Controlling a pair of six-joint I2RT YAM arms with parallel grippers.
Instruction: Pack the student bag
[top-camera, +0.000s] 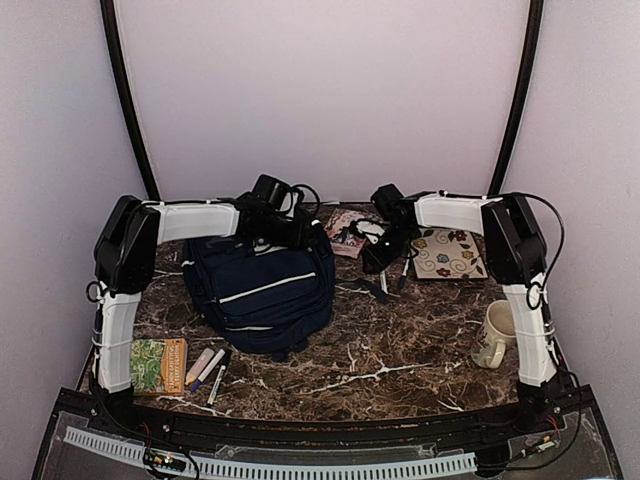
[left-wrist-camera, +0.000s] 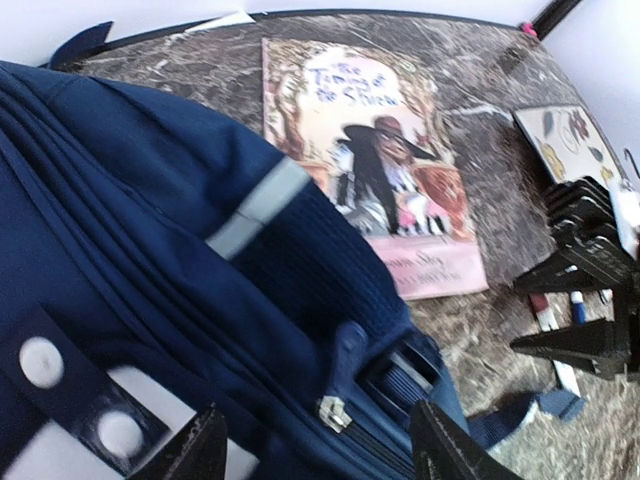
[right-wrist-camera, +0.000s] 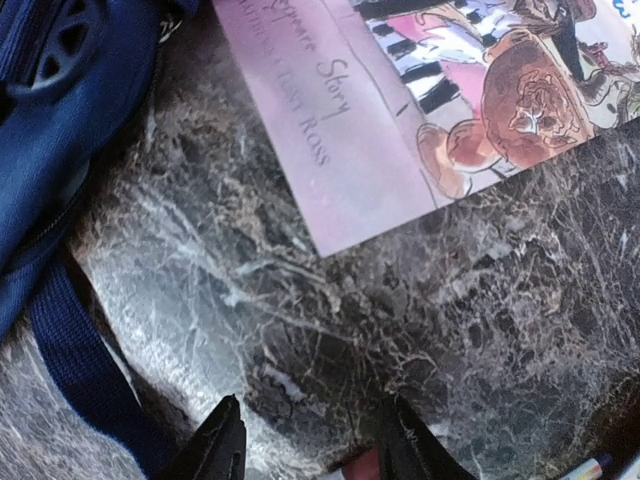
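Observation:
A navy backpack lies on the left-middle of the marble table, my left gripper open above its top. A pink illustrated book, The Taming of the Shrew, lies flat behind it. My right gripper stands part open with nothing between its fingers, just in front of the book, above markers that are partly hidden at the bottom of the right wrist view. A floral-patterned item lies at the back right.
An orange-green book and several pens lie at the front left. A mug stands at the front right. The front middle of the table is clear.

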